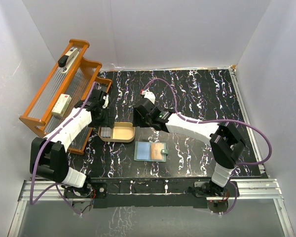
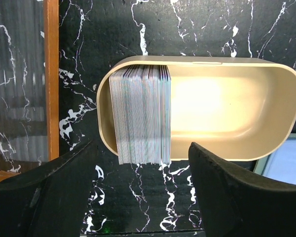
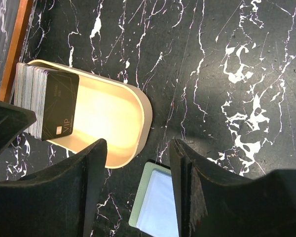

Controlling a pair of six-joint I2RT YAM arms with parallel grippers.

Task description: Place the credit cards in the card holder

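A stack of credit cards stands on edge at the left end of a cream tray; in the right wrist view the end card (image 3: 59,103) is black with "VIP". A card holder (image 1: 143,150) with blue and tan sides lies open in front of the tray. My left gripper is over the card end of the tray, part open, with nothing held between its fingers. My right gripper stands open over the tray's right end, empty.
A wooden shelf rack (image 1: 47,108) with a stapler and a small box stands at the left, beside the tray. The dark marbled table (image 1: 202,94) is clear at the back and right.
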